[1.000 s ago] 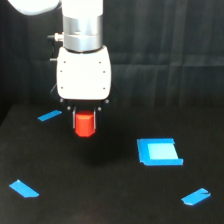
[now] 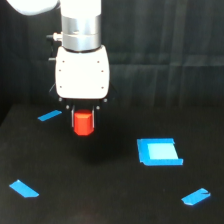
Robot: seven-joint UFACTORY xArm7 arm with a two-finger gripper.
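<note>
Below the white hand of the arm is a small red block (image 2: 83, 123), in the left half of the camera view. My gripper (image 2: 83, 106) points straight down with its dark fingers at either side of the block's top, and it appears shut on it. The block seems to hang above the dark table, though its exact height is hard to judge. Contact between fingers and block is too small to see clearly.
A pale square (image 2: 161, 151) edged with blue tape lies at the right of the black table. Single blue tape strips mark the table at front left (image 2: 23, 188), back left (image 2: 49, 115) and front right (image 2: 196, 197). Most of the surface is bare.
The gripper and the red block have shifted together very slightly left and up in the view. The tape and the pale square stay put.
</note>
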